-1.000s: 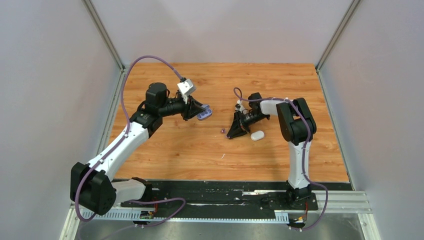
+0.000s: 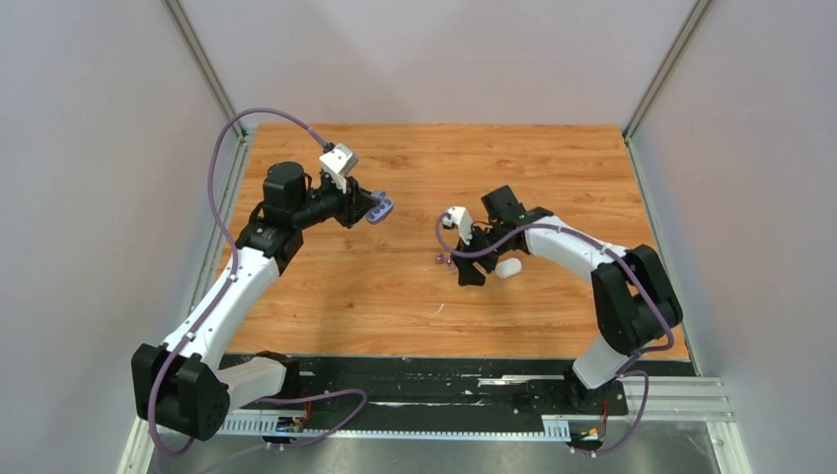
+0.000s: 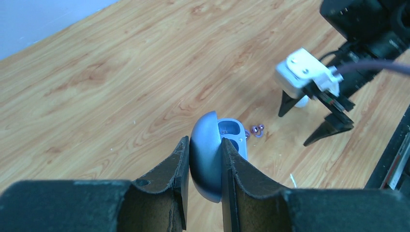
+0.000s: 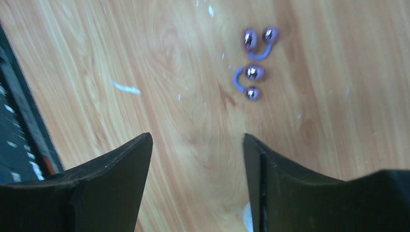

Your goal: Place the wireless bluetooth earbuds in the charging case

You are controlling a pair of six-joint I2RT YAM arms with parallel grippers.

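My left gripper is shut on the lid side of the purple-blue charging case [image 3: 233, 126], which is open with its hollows showing; in the top view the case [image 2: 380, 208] hangs left of the middle. Two small purple earbuds lie on the wood: one earbud [image 4: 259, 47] and, close by, a second earbud [image 4: 249, 81], both seen in the right wrist view. Beside them my right gripper stands part open above the table, nothing between its fingers. In the left wrist view the case covers part of one earbud.
A white rounded object [image 2: 508, 268] lies right of the earbuds, close to the right gripper. A thin white sliver [image 4: 125, 87] is on the table [image 2: 326, 316]. Bare wood spreads behind and in front.
The left gripper has drawn leftward and slightly back with the case. My right gripper has its fingers spread wider.
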